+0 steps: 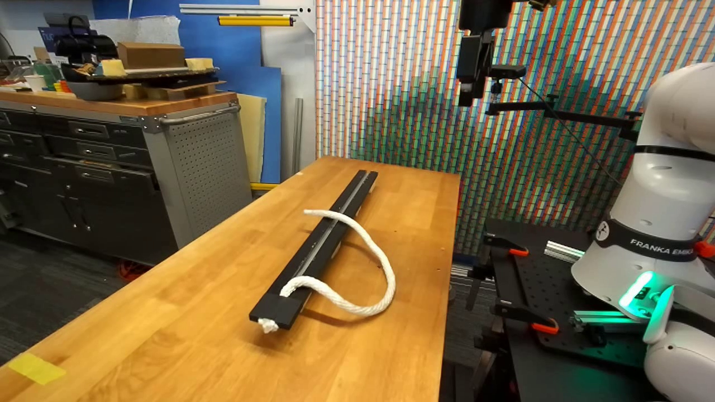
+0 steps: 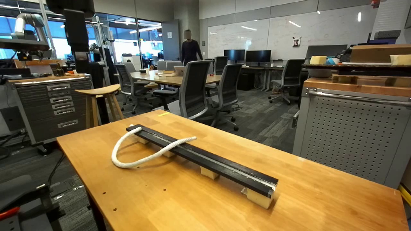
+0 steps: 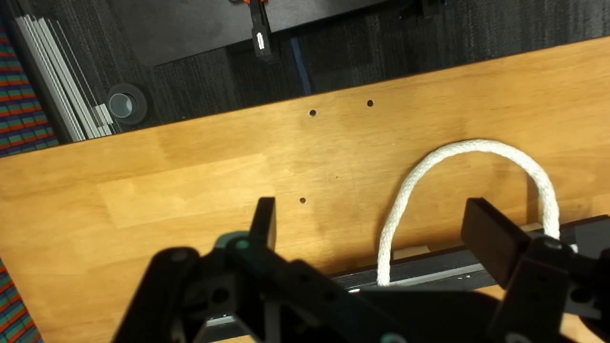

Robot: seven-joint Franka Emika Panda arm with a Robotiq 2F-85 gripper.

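A thick white rope (image 1: 387,271) curves in a loop over the wooden table. One end comes out at the near end of a long black grooved rail (image 1: 313,249), and the other end lies across the rail's middle. In exterior view 2 the same rope (image 2: 143,160) arcs off one side of the rail (image 2: 227,163), which rests on small wooden blocks. High above the table hangs my gripper (image 1: 466,100), well clear of rope and rail. The wrist view has my gripper open, fingers wide apart; part of the rope and rail is hidden behind it.
The table (image 1: 221,288) is otherwise bare apart from a yellow tape strip (image 1: 37,368) at its near corner. Beside it stands the black base table with clamps (image 1: 536,322). A person (image 2: 190,50) is in the background, far from the table.
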